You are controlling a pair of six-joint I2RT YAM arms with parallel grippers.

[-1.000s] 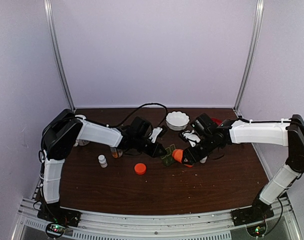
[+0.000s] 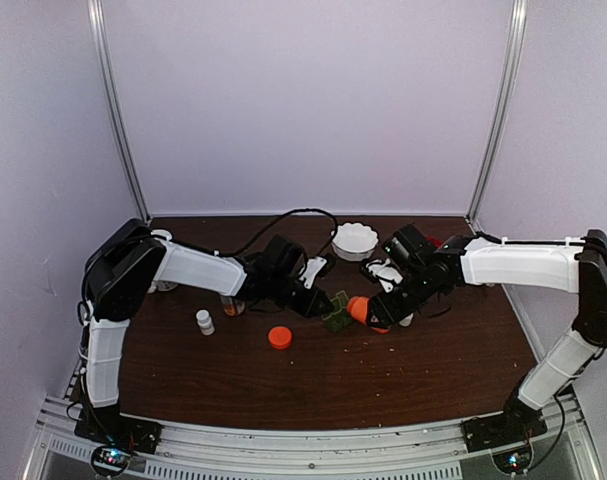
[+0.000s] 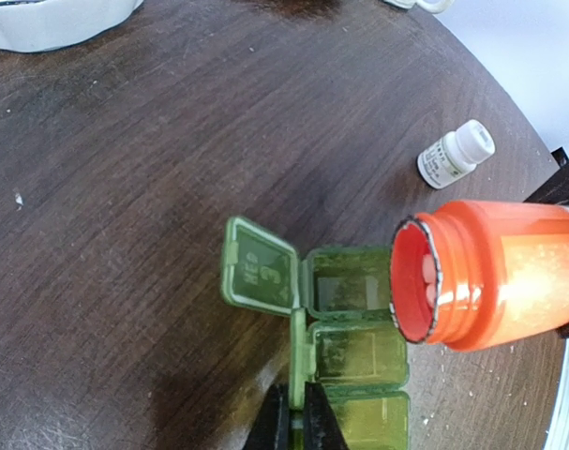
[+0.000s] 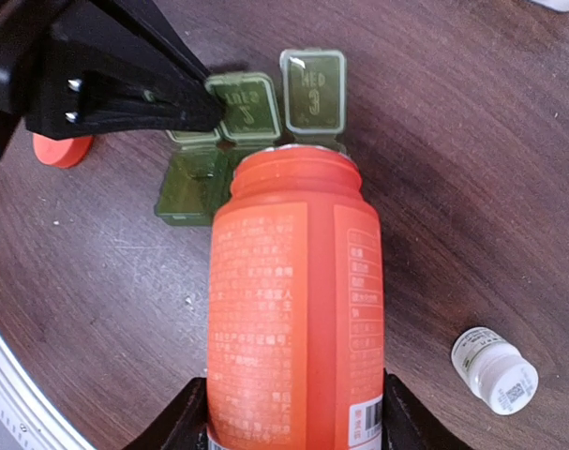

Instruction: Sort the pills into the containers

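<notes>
A green pill box point(image 3: 359, 352) lies on the table with two lids raised and its far compartments uncovered. My left gripper is shut on the middle lid point(image 3: 298, 361) of that box. In the right wrist view, my right gripper is shut around an orange bottle point(image 4: 293, 309). The bottle lies tilted toward horizontal, its uncapped mouth point(image 3: 415, 279) over the right edge of the box's compartments. Pale pills point(image 3: 429, 279) show inside the mouth. No pills can be made out in the compartments in view.
An orange cap point(image 2: 280, 337) lies in front of the left gripper. White bottles stand at the left point(image 2: 205, 322) and near the right gripper. A white bowl point(image 2: 355, 242) sits behind. The front of the table is clear.
The orange bottle and right gripper have shifted very slightly to the right in the top view. The left arm looks nearly still.
</notes>
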